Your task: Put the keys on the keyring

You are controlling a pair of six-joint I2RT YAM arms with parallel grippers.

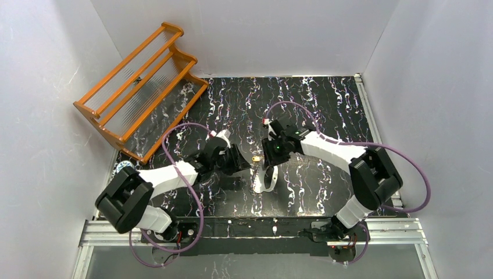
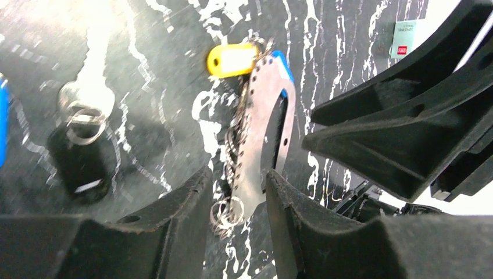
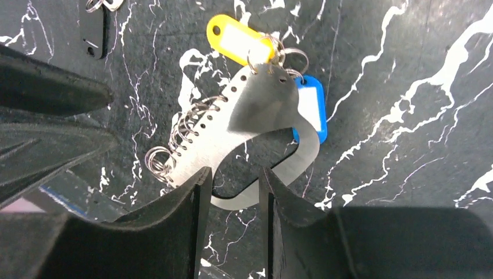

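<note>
The keyring is a flat silver metal holder (image 3: 204, 146) with a cut-out handle, and it lies on the dark marbled table. Several small rings line its punched edge. Beside its far end are a yellow tag (image 3: 234, 37) and a blue tag (image 3: 314, 104), with rings near the holder's corner. My right gripper hovers over the holder, part open, nothing between its fingers. Also part open and empty, my left gripper is above the table, left of the holder in the top view. A black key fob (image 2: 81, 165) with a ring lies to the left.
At the left edge of the left wrist view another blue item (image 2: 3, 119) is partly cut off. A wooden rack (image 1: 142, 93) leans at the back left. The two grippers are close together. Bare table (image 1: 337, 116) extends to the right.
</note>
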